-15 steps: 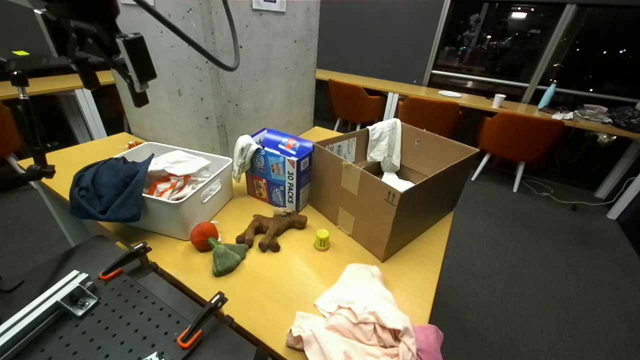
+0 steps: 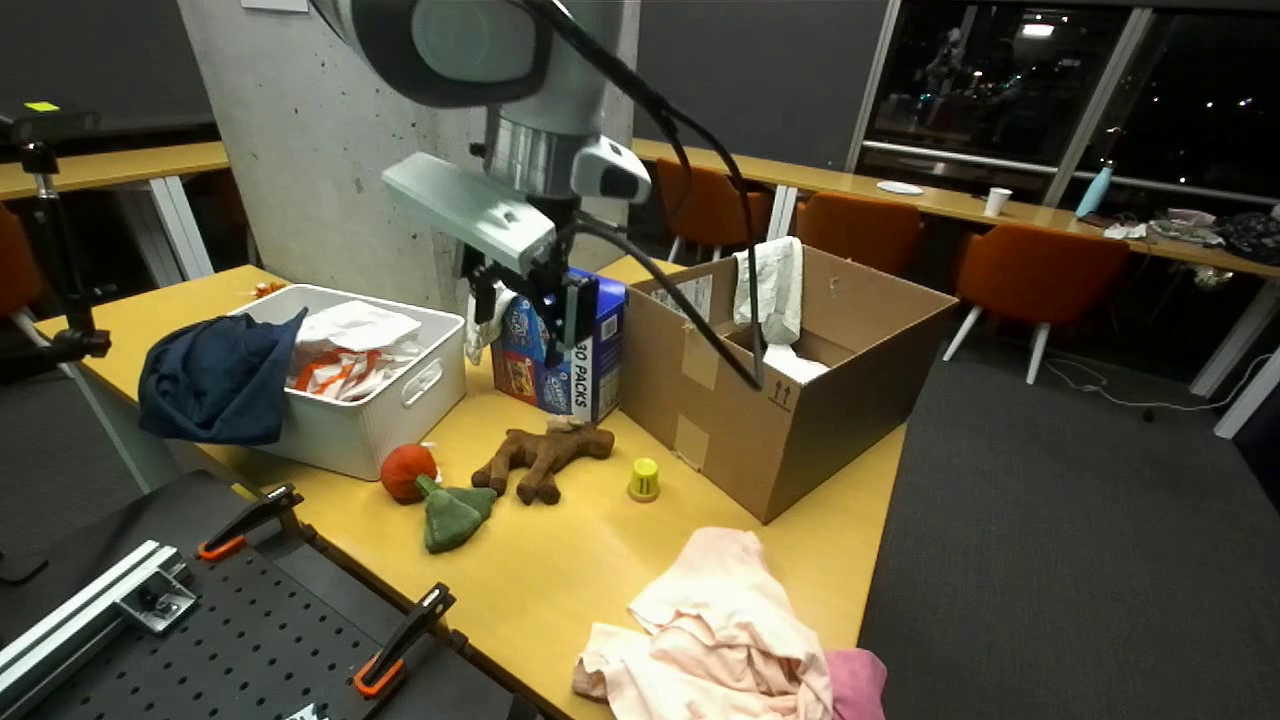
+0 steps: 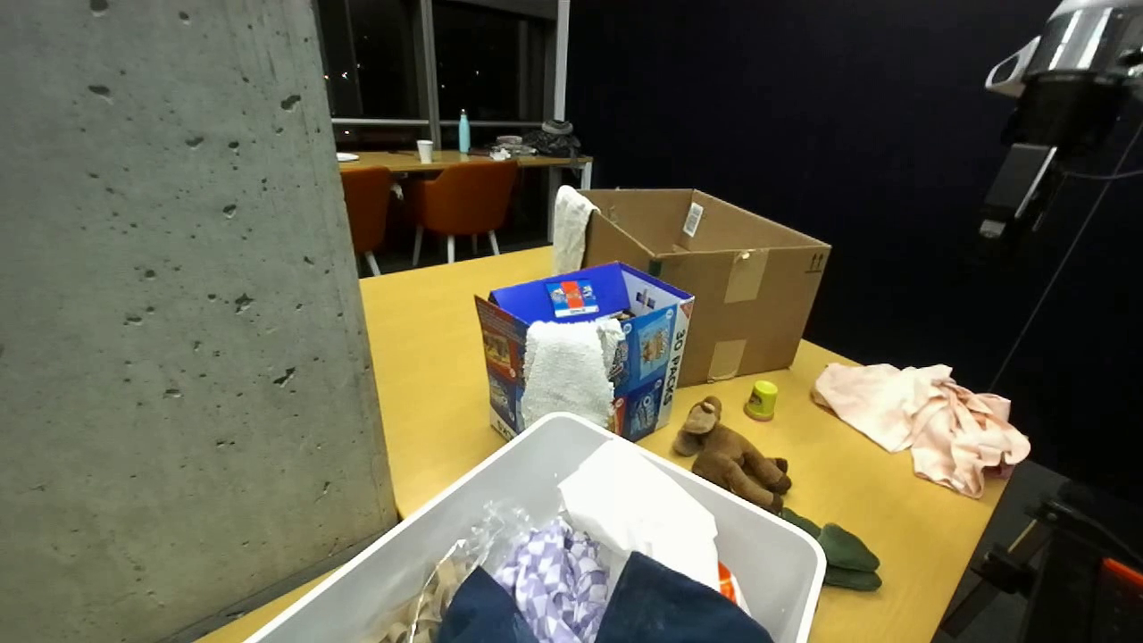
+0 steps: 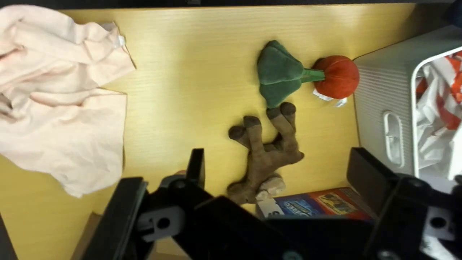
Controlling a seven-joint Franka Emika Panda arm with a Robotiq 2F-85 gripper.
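Note:
My gripper (image 2: 528,314) hangs high above the table, open and empty. In the wrist view, the brown plush moose (image 4: 264,162) lies on its side below the gap between my fingers, well apart from them. Close to its feet is a green plush piece (image 4: 279,71), its stem touching a red plush ball (image 4: 340,78). A small yellow-green tub (image 2: 644,480) stands right of the moose in the first exterior view. Pale pink cloth (image 2: 714,636) lies crumpled at the table's near end, over a darker pink one (image 2: 855,682).
A white bin (image 3: 798,546) holds cloths, a navy one (image 2: 222,378) draped over its rim. The blue snack box (image 3: 648,364) bears a white cloth (image 3: 568,370). Beside it is an open cardboard box (image 2: 732,396). Bare tabletop (image 4: 186,86) separates pink cloth from toys.
In the first exterior view, my gripper has moved right from the upper left and now hangs in front of the snack box. The objects on the table have not moved.

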